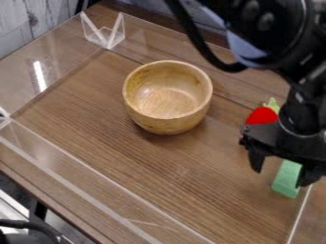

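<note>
My black gripper (273,160) hangs low at the right over a mint-green block (287,183), its fingers apart near the block's upper part; whether they touch it is unclear. Just above and behind the gripper, a red item (261,115) with a small green top is partly hidden by the arm.
A wooden bowl (167,76) stands at the upper middle. A clear plastic object (102,30) is at the back left. The left and front of the brown table (102,172) are clear. A dark object shows at the lower-left corner.
</note>
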